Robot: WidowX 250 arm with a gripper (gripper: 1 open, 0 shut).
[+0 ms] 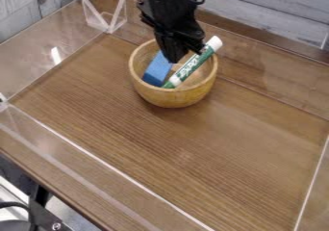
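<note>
A wooden bowl (pixel 171 94) sits toward the back middle of the table, holding a blue block (pixel 157 69) on its left and a white tube with green lettering (pixel 193 64) leaning diagonally on its right. My black gripper (pixel 175 49) hangs over the back of the bowl, its fingertips close above or beside the two objects. Whether it touches either, and how far its fingers are apart, is hard to tell in this view.
The wooden table (pixel 164 167) is clear in front and to both sides of the bowl. A white wall stands along the back, and the table's edges show at left and right.
</note>
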